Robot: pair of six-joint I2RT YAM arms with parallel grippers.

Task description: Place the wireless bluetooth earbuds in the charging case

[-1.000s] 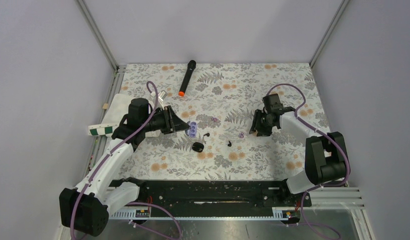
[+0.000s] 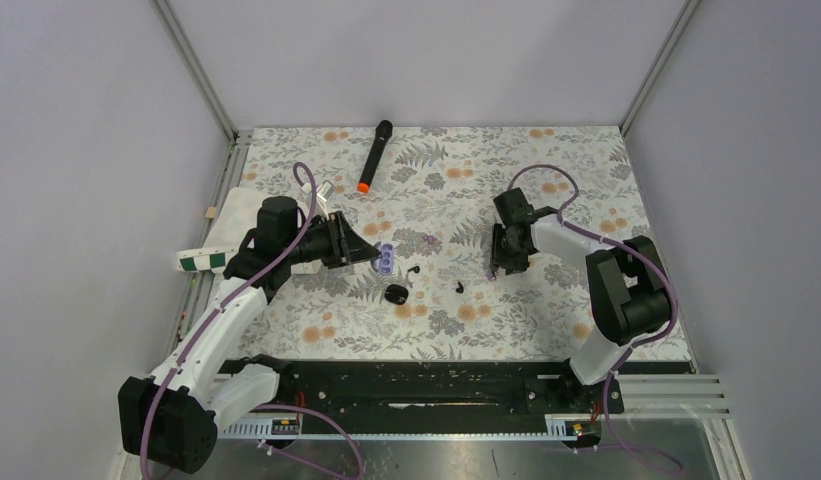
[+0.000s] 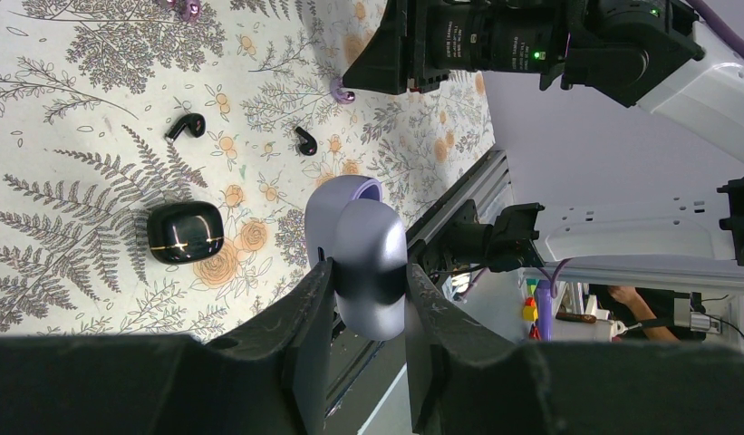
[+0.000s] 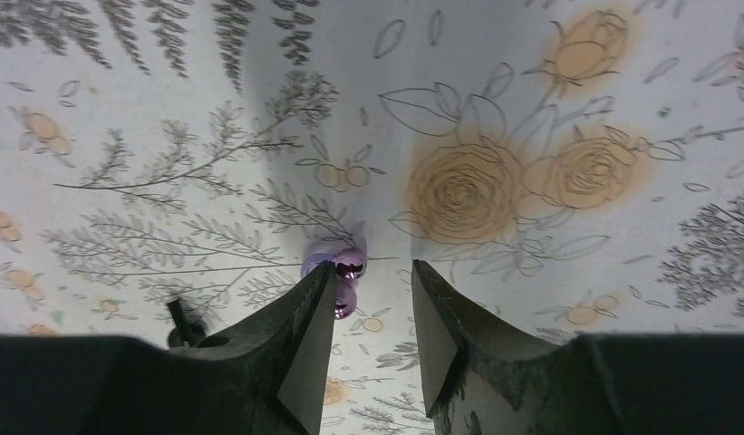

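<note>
My left gripper is shut on a lavender charging case point(image 3: 368, 236), held over the table. My right gripper hangs low, part open, with a purple earbud point(image 4: 345, 292) at the inner side of its left finger; whether it touches is unclear. A second purple earbud point(image 2: 429, 238) lies near the table's middle, top-edge in the left wrist view. Two black earbuds point(image 3: 188, 125) point(image 3: 305, 141) and a black case point(image 3: 185, 232) lie between the arms.
A microphone point(image 2: 376, 152) lies at the back. A white object point(image 2: 234, 220) sits under the left arm. The back right of the table point(image 2: 576, 150) is clear.
The right gripper has moved left toward the front purple earbud, which has shifted slightly to the right and forward. The left arm is still.
</note>
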